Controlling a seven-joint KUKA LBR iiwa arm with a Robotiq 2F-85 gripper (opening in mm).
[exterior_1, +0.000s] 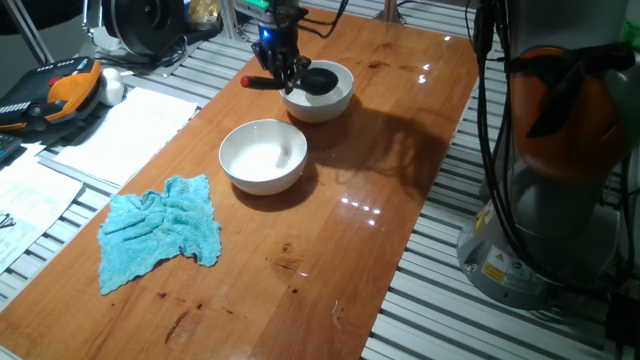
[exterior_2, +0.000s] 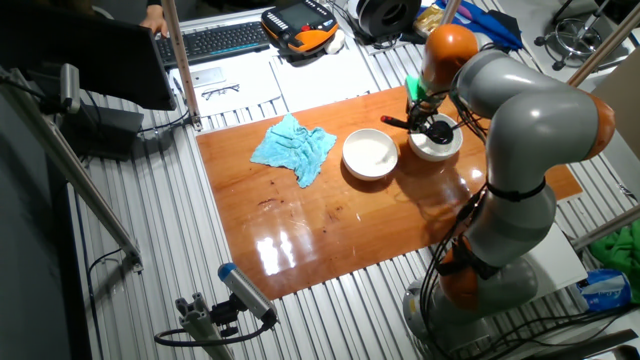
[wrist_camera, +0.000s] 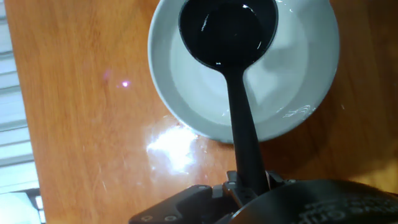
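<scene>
My gripper is shut on the handle of a black ladle (wrist_camera: 239, 118). In the wrist view the ladle's bowl-shaped head lies over the far bowl (wrist_camera: 292, 81), which is white. Exterior view 1 shows the ladle's red-tipped handle (exterior_1: 262, 83) sticking out to the left of my gripper (exterior_1: 293, 84). A second white bowl (exterior_1: 262, 160) stands on the table, nearer the cloth, with nothing gripping it. Whether the ladle head touches the far bowl, or holds any liquid, I cannot tell.
A crumpled turquoise cloth (exterior_1: 160, 228) lies at the left of the wooden table (exterior_1: 290, 290). Papers (exterior_1: 130, 140) and an orange-black device (exterior_1: 50, 92) are off its far side. The table's front part is bare.
</scene>
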